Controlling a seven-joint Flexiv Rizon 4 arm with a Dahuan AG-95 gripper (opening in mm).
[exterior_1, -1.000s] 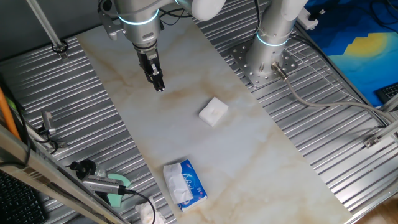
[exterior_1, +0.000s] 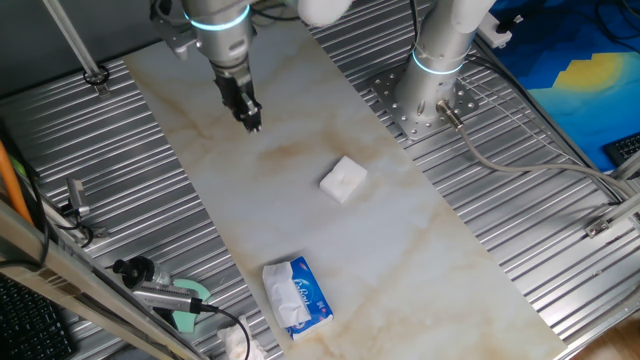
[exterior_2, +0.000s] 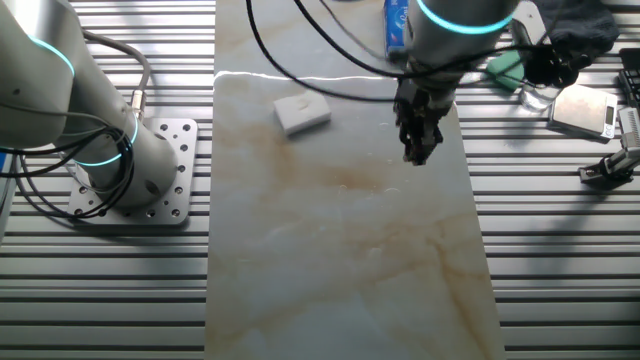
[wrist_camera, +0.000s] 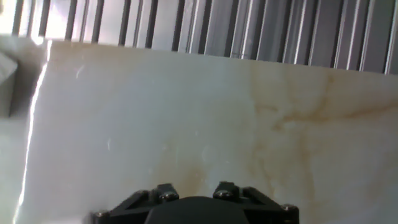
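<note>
My gripper (exterior_1: 254, 128) hangs above the stone-patterned board, up and left of the white block (exterior_1: 344, 180) in exterior view 1. In exterior view 2 the gripper (exterior_2: 418, 158) is well to the right of that block (exterior_2: 302, 112). Its two black fingertips stand apart in the wrist view, where the gripper is open with only bare board showing between them. A blue tissue pack (exterior_1: 312, 290) with a white tissue (exterior_1: 287, 296) lies near the board's lower end. Part of a pale object (wrist_camera: 5, 84) enters the wrist view at the left; which one cannot be told.
Much of the board (exterior_1: 400, 250) is bare. Ribbed metal decking (exterior_1: 160, 170) runs along both sides. My own arm's base plate (exterior_2: 170, 170) stands beside the board. A small scale (exterior_2: 583, 110) and black cables (exterior_2: 340, 92) also show.
In exterior view 1 the gripper and its arm have shifted slightly up and left over the last second. The block and tissue pack have stayed where they were.
</note>
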